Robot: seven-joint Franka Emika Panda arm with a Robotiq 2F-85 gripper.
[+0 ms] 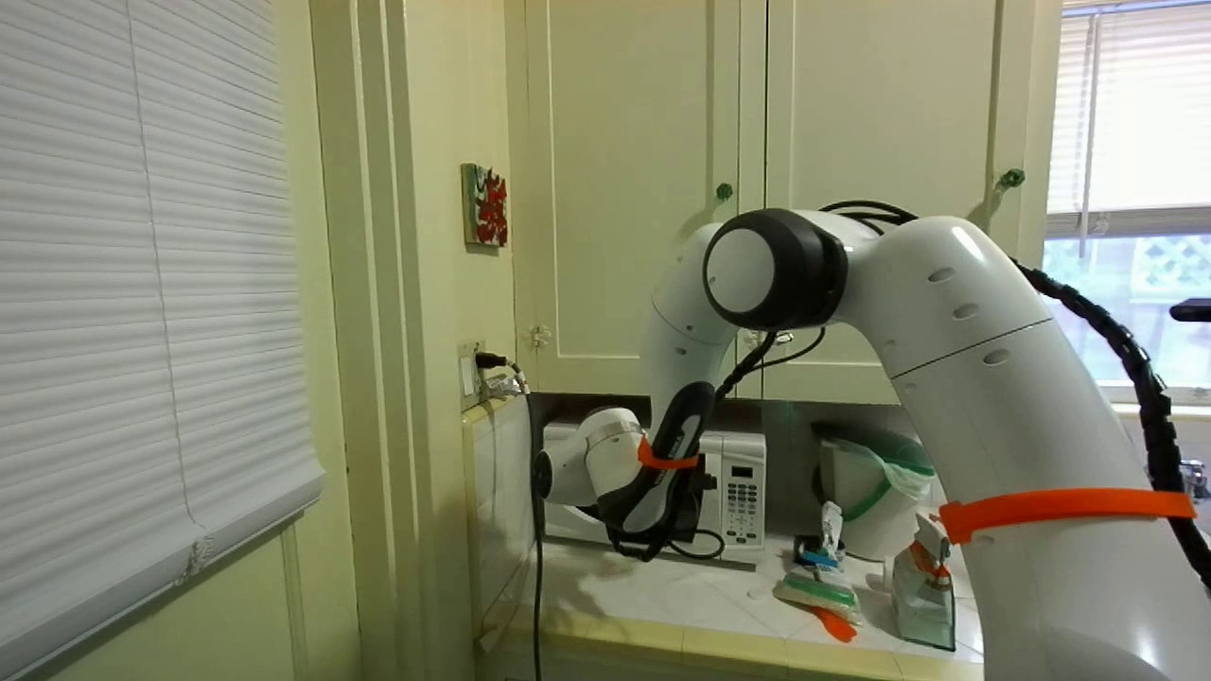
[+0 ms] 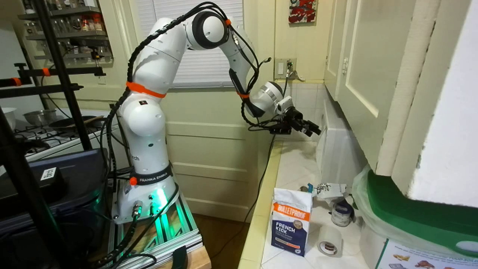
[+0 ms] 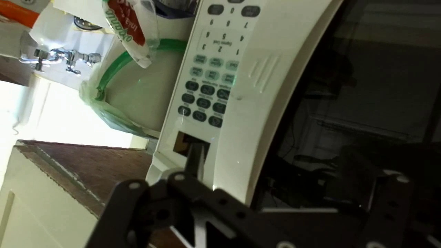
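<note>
A white microwave [image 1: 744, 505] stands on the counter under the cabinets, its keypad on the right. In the wrist view the microwave's door handle [image 3: 248, 136] runs as a long white bar beside the keypad [image 3: 206, 86], with the dark door window [image 3: 372, 82] to its right. My gripper is open before the microwave's front, its fingers [image 3: 196, 159] wide apart and nothing seen held. One finger overlaps the small display in the image; contact cannot be told. In the second exterior view the gripper [image 2: 312, 128] points toward the microwave; the arm mostly hides it in the first.
A lidded bin [image 1: 868, 488] with a green-edged liner stands right of the microwave. Nearer on the counter are a coffee bag [image 2: 291, 221], a tape roll [image 2: 330, 241] and a jar [image 2: 341, 213]. Cabinets [image 1: 630, 193] hang above. Counter before the microwave is mostly clear.
</note>
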